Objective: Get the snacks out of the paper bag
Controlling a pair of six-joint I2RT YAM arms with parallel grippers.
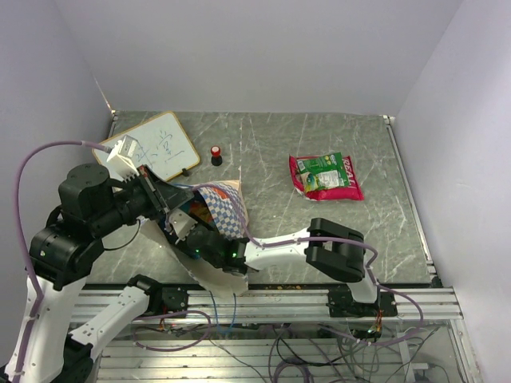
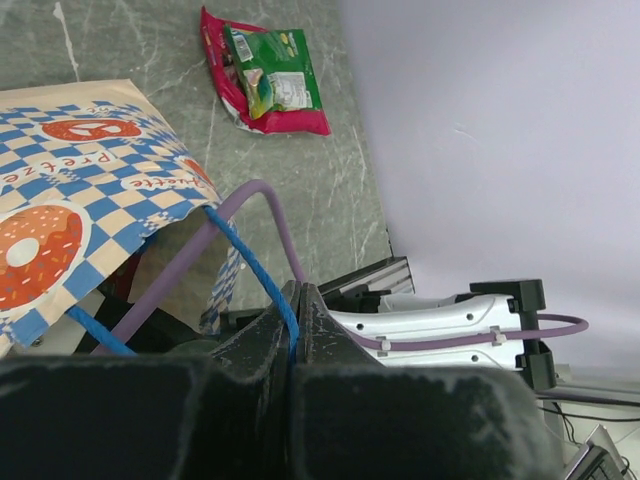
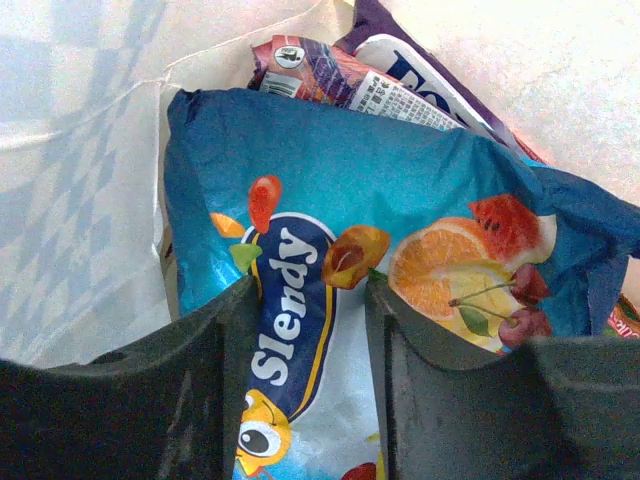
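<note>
The paper bag (image 2: pixel 95 170), blue-and-white checked with pretzel prints, lies tilted at the left of the table, its mouth towards the front. My left gripper is shut on the bag's blue cord handle (image 2: pixel 255 262), which runs taut from the bag's rim. In the right wrist view, my right gripper is inside the bag, its fingers apart over a blue Slendy snack pack (image 3: pixel 350 200). Behind that pack show a reddish-brown wrapper (image 3: pixel 345 85) and a purple one (image 3: pixel 425 65). A green snack pack (image 1: pixel 322 172) rests on a red one (image 1: pixel 335 194) at the table's right.
A small whiteboard (image 1: pixel 156 148) and a red-topped dark bottle (image 1: pixel 216 155) stand behind the bag. Bare tabletop (image 1: pixel 275 140) stretches between the bag and the two packs. My right arm crosses the front of the table.
</note>
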